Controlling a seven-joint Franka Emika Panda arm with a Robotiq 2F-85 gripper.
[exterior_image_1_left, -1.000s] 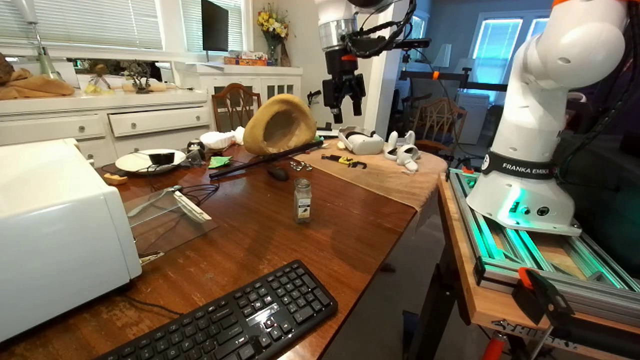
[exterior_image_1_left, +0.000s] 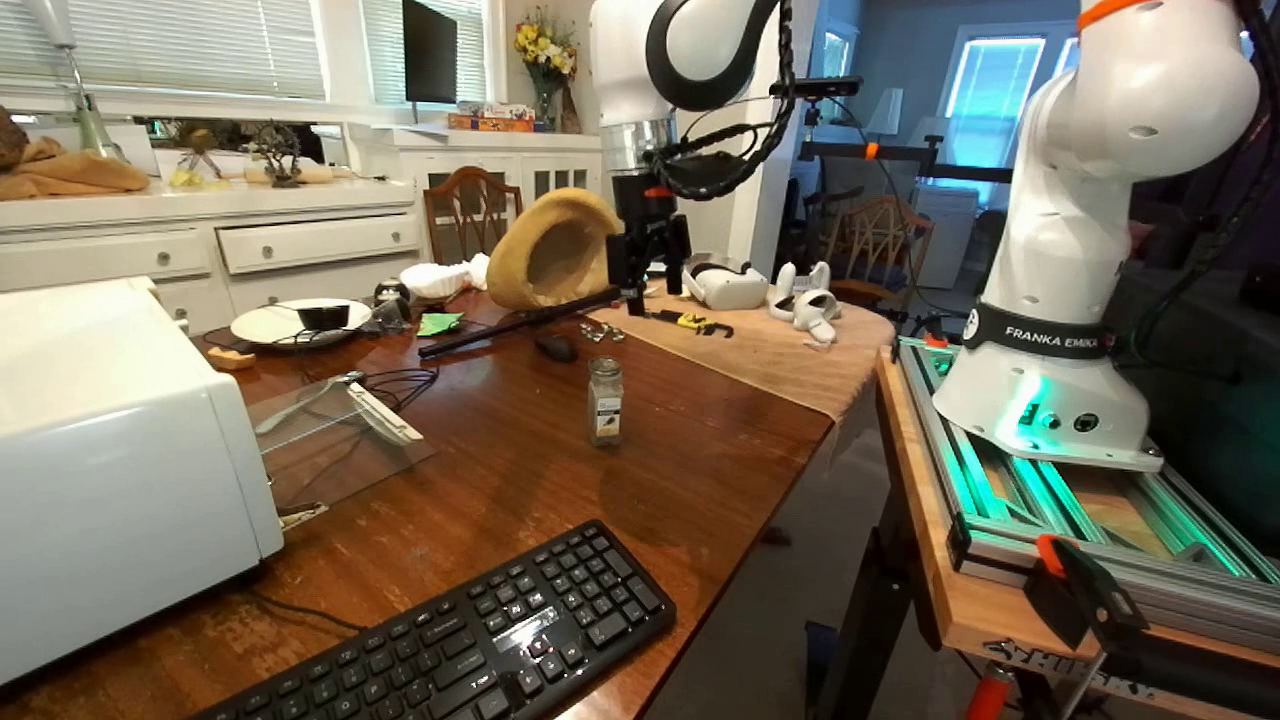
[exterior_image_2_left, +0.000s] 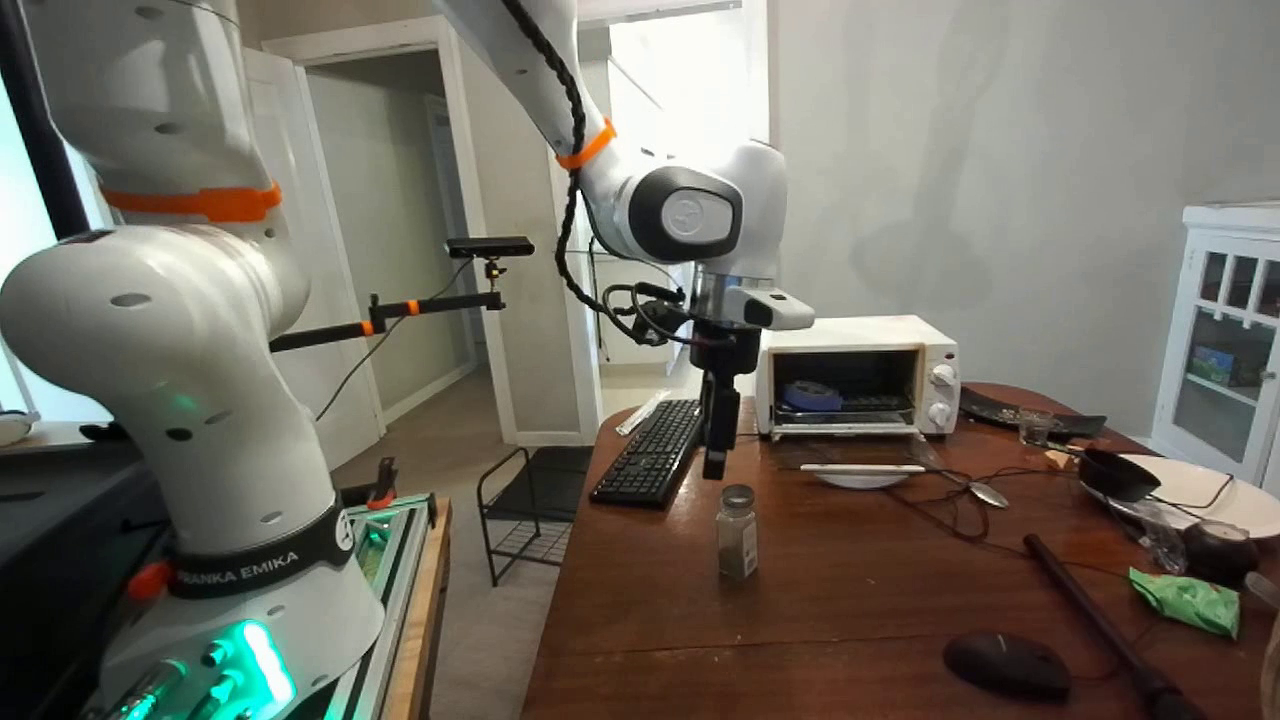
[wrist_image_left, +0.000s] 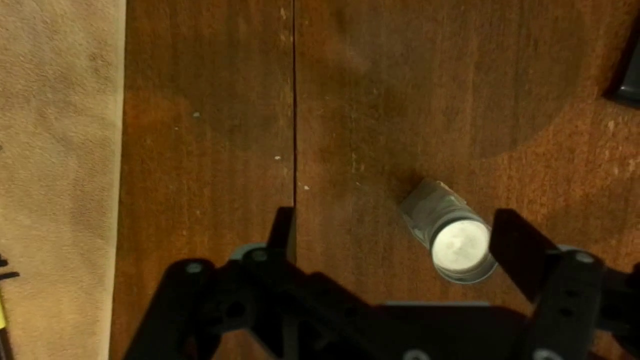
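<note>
A small glass jar (exterior_image_1_left: 606, 406) with a silvery lid and a label stands upright on the brown wooden table. My gripper (exterior_image_1_left: 657, 292) points down above the table, its fingers spread and nothing between them. Exterior view 2 has the gripper (exterior_image_2_left: 717, 462) higher than the jar (exterior_image_2_left: 737, 536), with a gap of air between them. Seen from above in the wrist view, the jar (wrist_image_left: 460, 245) appears close to the right-hand finger, inside the opening of the gripper. The left-hand finger is well away from it.
A black keyboard (exterior_image_1_left: 480, 636) and a white toaster oven (exterior_image_2_left: 858, 348) stand on the table. A black mouse (exterior_image_2_left: 1005, 666), a dark rod (exterior_image_2_left: 1098, 624) and a white plate (exterior_image_1_left: 258, 324) lie farther off. Bare wood surrounds the jar. A tan cloth (wrist_image_left: 57, 150) covers one end.
The gripper has come down and moved left in exterior view 1, from above the headset to lower over the table. The jar has stayed in place.
</note>
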